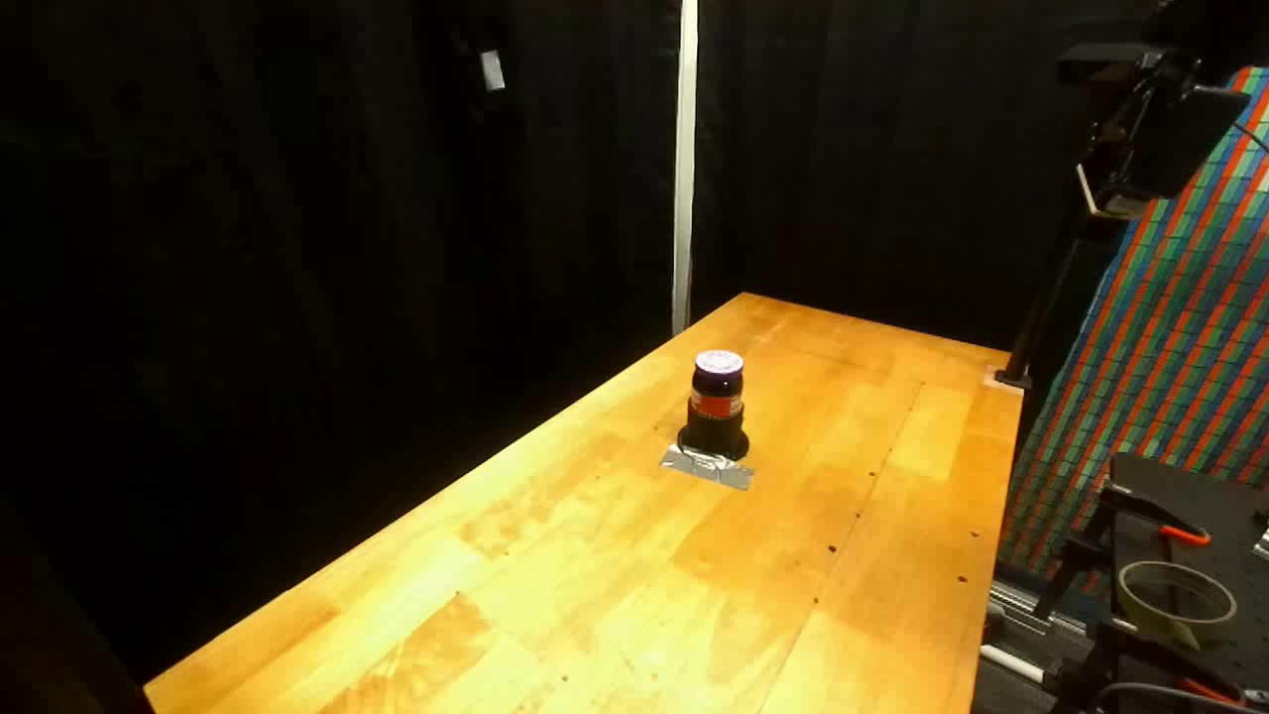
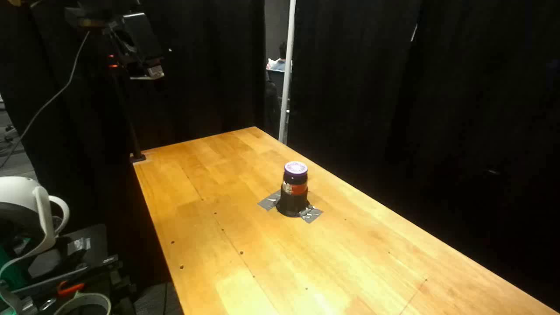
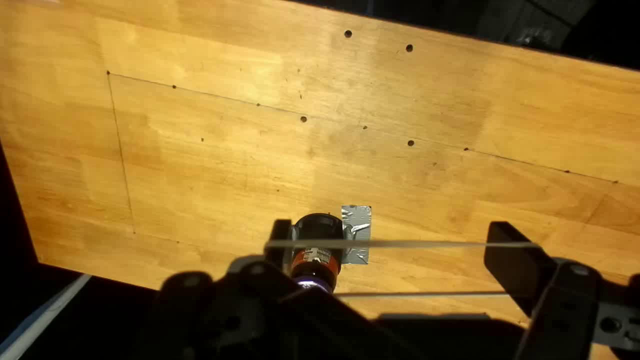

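A dark jar (image 1: pixel 716 405) with a purple-white lid and an orange-red label stands upright in a black holder (image 1: pixel 714 430) taped to the wooden table. The second exterior view shows the same jar (image 2: pixel 295 181) and its holder (image 2: pixel 292 202). From above, in the wrist view, my gripper is open, with a band stretched across between its fingers. The left finger partly covers the jar (image 3: pixel 315 261) from this angle; the right finger (image 3: pixel 519 264) is well apart from it. Both exterior views show the gripper. Its height above the table is hard to judge.
Silver tape (image 3: pixel 358 231) fixes the holder to the table (image 1: pixel 571 571), which is otherwise bare. A side stand with a tape roll (image 1: pixel 1178 593) and tools is beyond the table's edge. Dark curtains and a white pole (image 1: pixel 685 167) stand behind.
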